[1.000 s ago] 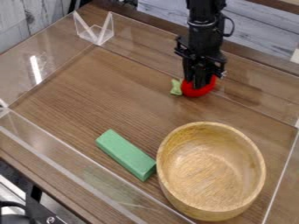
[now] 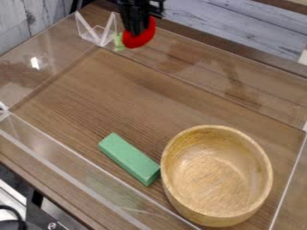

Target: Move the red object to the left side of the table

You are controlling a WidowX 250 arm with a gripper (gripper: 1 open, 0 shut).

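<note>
The red object (image 2: 140, 36), with a pale green tip on its left, is at the top of the camera view near the table's far edge, left of the middle. My dark gripper (image 2: 135, 23) reaches down from above and is shut on it. The fingers partly cover the object's upper part. Whether its underside touches the wood of the table (image 2: 156, 99) cannot be told from this angle.
A clear, wire-like holder (image 2: 93, 32) stands just left of the gripper, close to it. A green block (image 2: 129, 159) and a large tan bowl (image 2: 216, 175) occupy the near side. The table's middle and left are otherwise bare.
My gripper has carried the red object from right of the middle toward the far left, up close to the clear holder. The bowl and green block have stayed put.
</note>
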